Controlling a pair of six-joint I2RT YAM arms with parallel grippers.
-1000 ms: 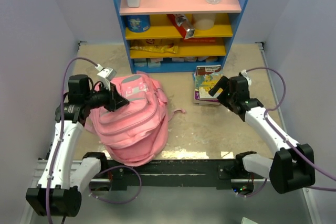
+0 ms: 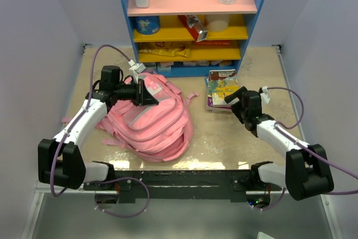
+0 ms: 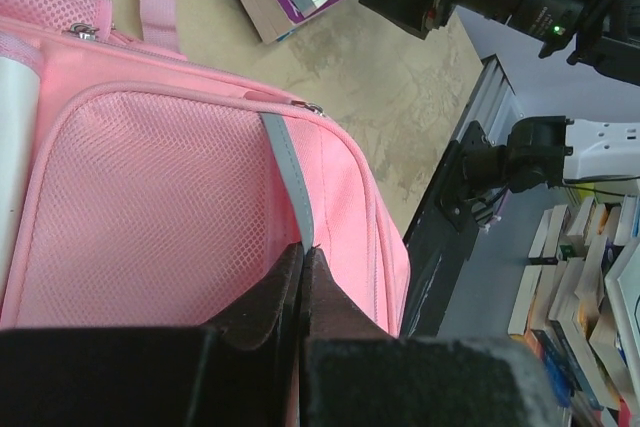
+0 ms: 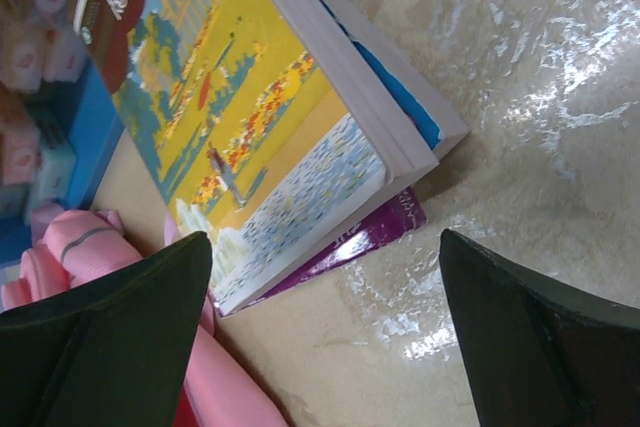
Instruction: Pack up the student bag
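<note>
The pink student bag (image 2: 154,130) lies on the floor at left centre, its front facing up. My left gripper (image 2: 156,102) is over its upper part, fingers together. In the left wrist view, the grey trim (image 3: 290,172) of the bag runs right to the fingertips, and the cloth folds there, so a thin bit of it appears pinched. A small stack of books (image 2: 222,88) lies right of the bag, a yellow picture cover (image 4: 250,117) on top. My right gripper (image 2: 229,97) stands open at the stack's near right corner, nothing between its fingers.
Behind stands a blue-sided shelf (image 2: 190,72) with a blue tin (image 2: 147,24), a red packet (image 2: 193,27) and bottles. Bare floor (image 2: 218,144) lies between the bag and the right arm. The dark front edge (image 2: 179,180) runs below.
My left arm moved away from the front edge and rightward; the bag shifted the same way with it and spread wider. The right gripper moved only slightly, near the books, which stayed put.
</note>
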